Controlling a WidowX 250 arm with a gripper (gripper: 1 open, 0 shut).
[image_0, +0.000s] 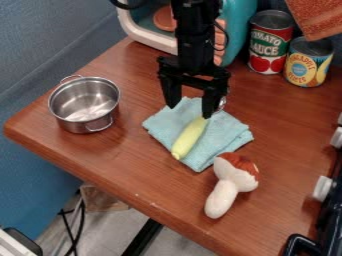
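My black gripper (195, 95) hangs with its two fingers apart over the back part of a folded light blue cloth (229, 141). A yellow corn-like toy (190, 138) lies on the cloth just in front of the fingers. A plush toy mushroom (227, 186), white with a red-brown cap, lies on the table in front of the cloth. Something pale, partly hidden, shows by the right finger; I cannot tell what it is.
A steel pot (83, 105) stands at the left of the wooden table (120, 170). Two cans, a red one (270, 45) and a yellow one (309, 63), stand at the back right beside a teal-and-white container (150, 30). A black appliance (323, 225) edges the right side.
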